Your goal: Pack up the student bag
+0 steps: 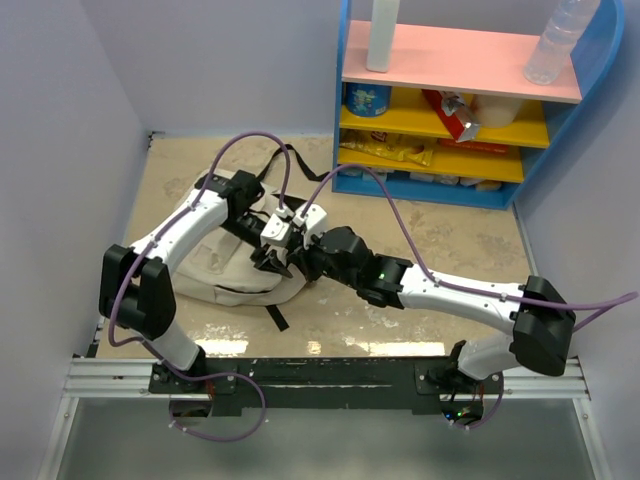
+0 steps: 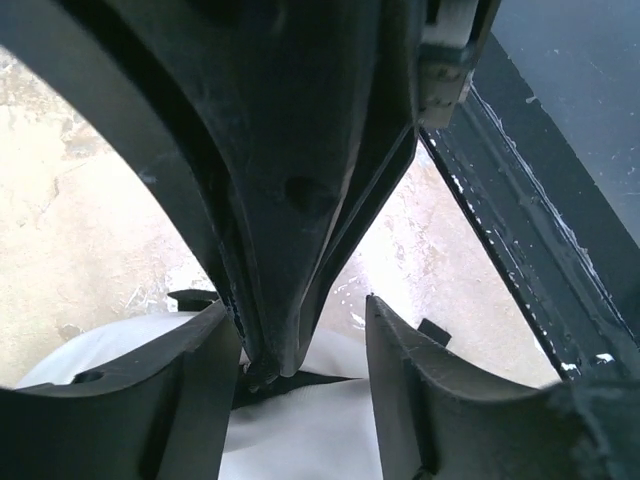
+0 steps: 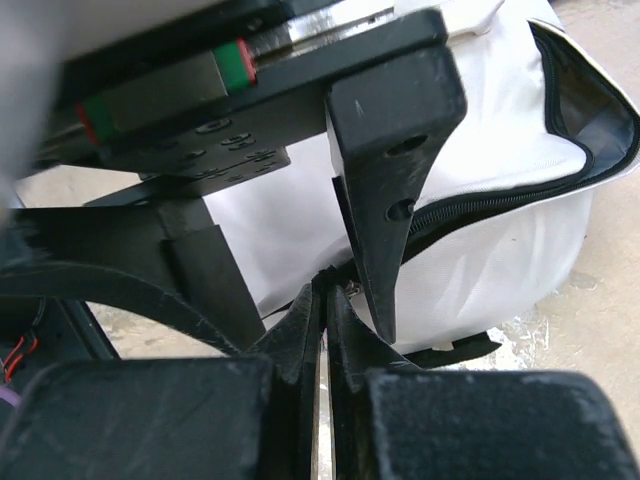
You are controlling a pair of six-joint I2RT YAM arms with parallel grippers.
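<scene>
The white bag (image 1: 205, 280) lies on the left of the floor, its dark zipper (image 3: 470, 205) showing in both wrist views. Over the bag's right edge my two grippers meet. My left gripper is part open at the zipper, close beside the right gripper's dark body, which fills much of the left wrist view. My right gripper is shut at the zipper edge; whether anything thin is between its fingertips is hidden. The left gripper's fingers (image 3: 385, 170) reach down just in front of it.
A shelf unit (image 1: 440, 60) with bottles (image 1: 550, 40) and packets (image 1: 390, 148) stands at the back right. The floor (image 1: 440, 230) in front of it is clear. Walls close in on both sides.
</scene>
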